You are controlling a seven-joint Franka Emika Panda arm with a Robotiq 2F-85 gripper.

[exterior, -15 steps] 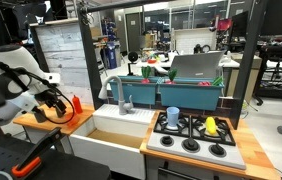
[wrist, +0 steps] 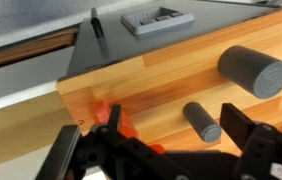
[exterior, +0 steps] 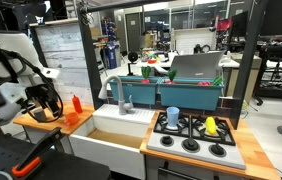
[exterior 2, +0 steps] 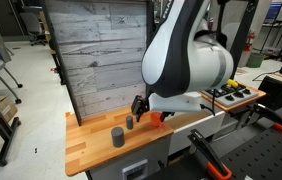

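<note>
My gripper points down over the wooden counter, its dark fingers standing wide apart along the lower part of the wrist view. It looks open, and nothing shows held between the fingers. A grey cylinder (wrist: 255, 70) lies at the right of that view, with a slimmer grey one (wrist: 202, 122) nearer the gripper. Red objects (wrist: 119, 122) are partly hidden behind the left finger. From the first exterior side, a red bottle (exterior: 77, 103) and an orange-red cup (exterior: 72, 118) stand to the right of the gripper. Both grey cylinders (exterior 2: 118, 137) stand upright on the counter.
A sink (exterior: 116, 138) with a tall faucet (exterior: 119, 88) adjoins the counter. Farther right, a stove (exterior: 193, 138) bears a blue cup (exterior: 173, 116) and a yellow object (exterior: 211, 126). A plank wall (exterior 2: 106, 70) backs the cylinders. Bare counter (exterior 2: 84, 150) lies left of them.
The white arm has risen over the last second and shifted slightly left. The bottle, cup and other items appear unmoved.
</note>
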